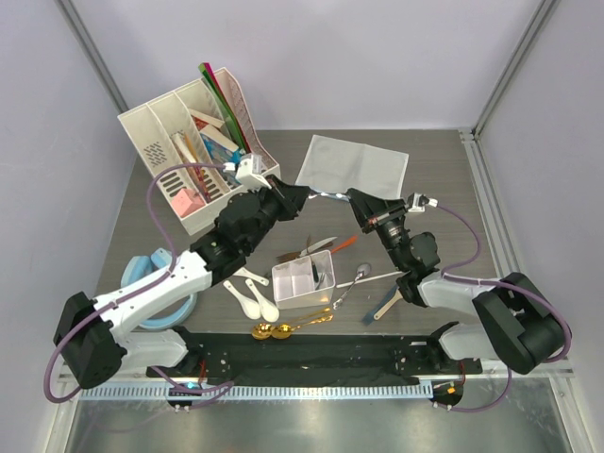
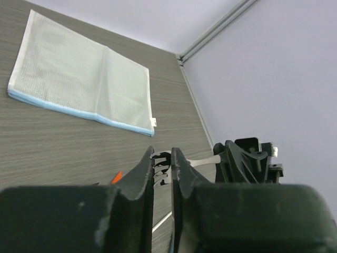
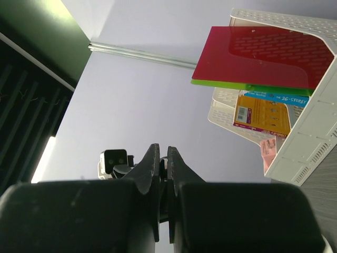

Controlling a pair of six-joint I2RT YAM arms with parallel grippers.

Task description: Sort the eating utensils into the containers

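Note:
A shiny metal utensil (image 1: pixel 328 195) is held in the air between both grippers. My right gripper (image 1: pixel 353 194) is shut on one end; my left gripper (image 1: pixel 303 194) is round the other, its fingertips close about the metal in the left wrist view, tightness unclear. Below, a white container (image 1: pixel 302 293) holds dark-handled items. White spoons (image 1: pixel 267 309), gold spoons (image 1: pixel 281 330), knives (image 1: pixel 313 247), an orange-handled utensil (image 1: pixel 344 244) and a steel spoon (image 1: pixel 361 271) lie around it.
A white organizer (image 1: pixel 151 132) with books stands back left. A white mat (image 1: pixel 363 165) lies at the back. Blue-rimmed items (image 1: pixel 139 272) lie at the left. Bare table (image 1: pixel 444 170) shows at the back right.

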